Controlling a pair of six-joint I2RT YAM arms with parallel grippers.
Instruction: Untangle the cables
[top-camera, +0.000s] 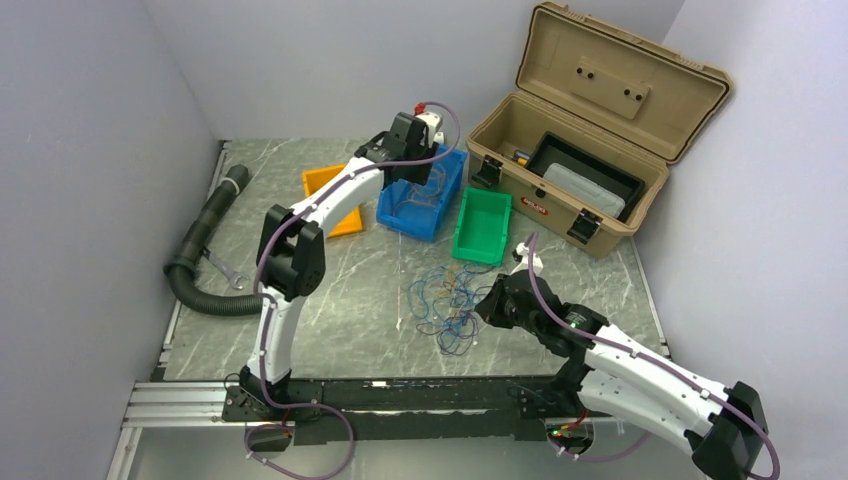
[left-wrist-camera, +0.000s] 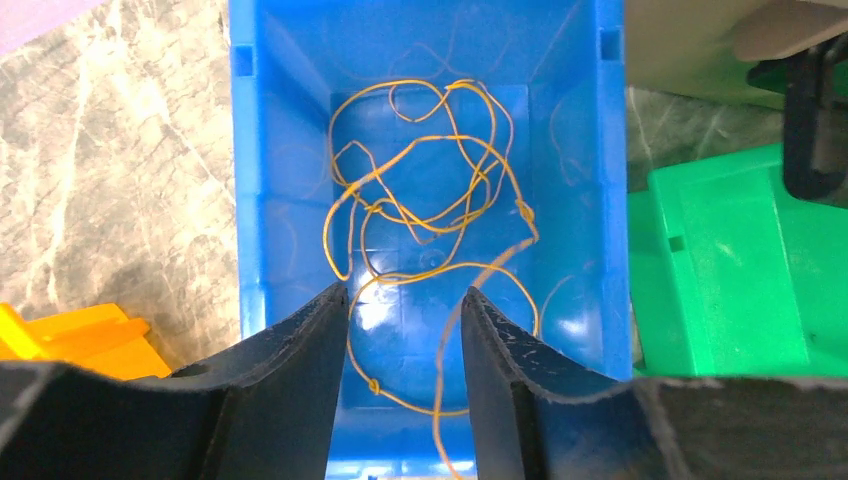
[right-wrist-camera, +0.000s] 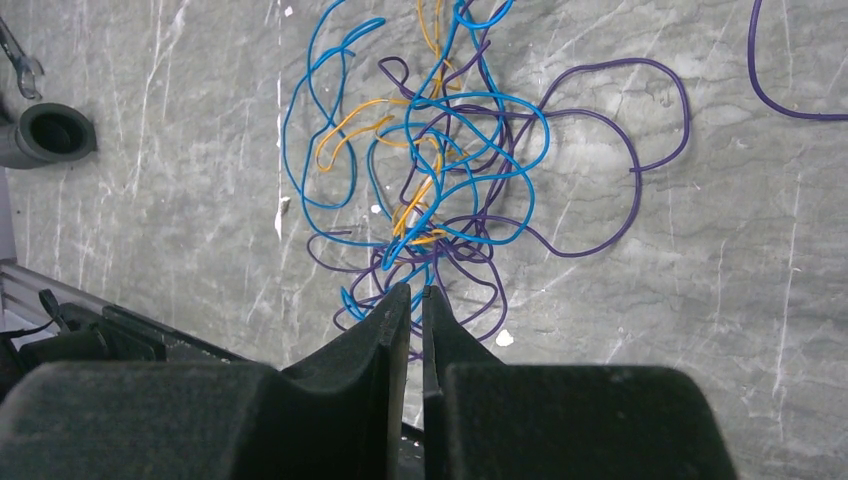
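A tangle of blue, purple and orange cables (right-wrist-camera: 470, 190) lies on the table below the middle. My right gripper is shut at the near end of that tangle, with strands at its tips; which strand its narrow gap pinches is hard to see. Above the blue bin (left-wrist-camera: 610, 200), my left gripper has its fingers apart. Looped on the bin floor is an orange cable (left-wrist-camera: 415, 220) with small knots. One blurred length of it rises between the left fingers, near the right-hand one, without being gripped.
To the right of the blue bin stands an empty green bin (top-camera: 483, 225), and to its left an orange bin (top-camera: 346, 222). Behind is an open tan toolbox (top-camera: 520, 215). A black hose (top-camera: 190, 260) and a wrench (top-camera: 232, 276) lie far left. Left-centre table is clear.
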